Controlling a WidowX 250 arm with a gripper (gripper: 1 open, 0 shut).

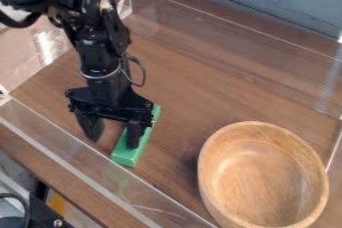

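My black gripper (112, 130) hangs low at the left of the view, open, its two fingers pointing down. The right finger is over a green rectangular block (128, 148) lying on the wooden table; whether it touches cannot be seen clearly. The gripper hides the upper part of the block.
A round wooden bowl (263, 162) stands at the lower right, apart from the block. Clear low walls edge the tabletop along the near left and back. The middle and back of the table (227, 72) are clear.
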